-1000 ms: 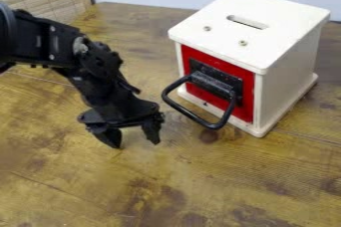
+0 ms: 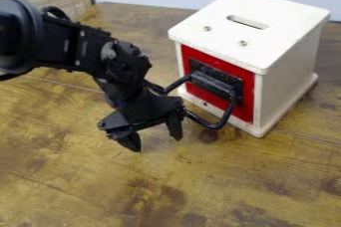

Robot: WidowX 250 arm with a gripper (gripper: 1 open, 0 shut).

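A white box with a slot and two bolts on top stands at the right, its front panel red with a black plate on it. A black loop handle sticks out from that front toward the arm. My black gripper is low over the table, left of and just in front of the handle, its fingers open and pointing down, with nothing seen between them. The arm partly hides the left end of the handle.
The wooden table is otherwise clear in front and to the right. A bamboo mat lies at the back left, and a pale wall is behind the box.
The arm and gripper have moved to the right, toward the handle, over the last second. The box and handle look unchanged.
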